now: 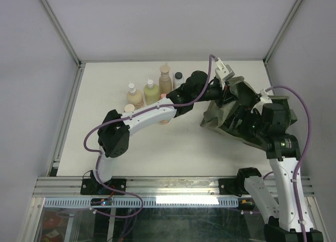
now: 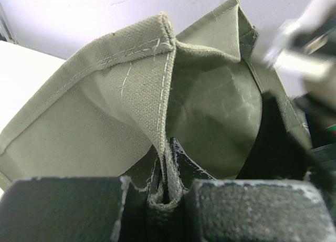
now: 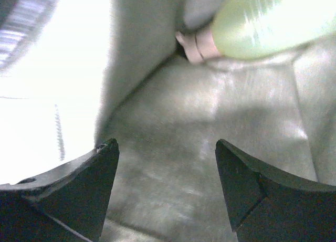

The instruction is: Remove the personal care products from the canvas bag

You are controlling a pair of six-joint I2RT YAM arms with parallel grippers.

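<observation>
The olive canvas bag (image 1: 214, 116) lies at the right of the table, its mouth spread. My left gripper is shut on the folded canvas rim (image 2: 165, 95), which stands up between its fingers. Inside the bag, my right gripper is part open, with only bare canvas (image 3: 173, 116) showing between its fingertips. A light green bottle (image 3: 273, 24) with a pinkish cap lies in the bag beyond those fingers, apart from them. In the top view the right gripper's tips are hidden by its arm and the bag.
Several products stand at the back left: a tan pump bottle (image 1: 135, 96), a green pump bottle (image 1: 151, 92), a brown bottle (image 1: 165, 80) and a white jar (image 1: 129, 108). My left arm crosses before them. The table's front middle is bare.
</observation>
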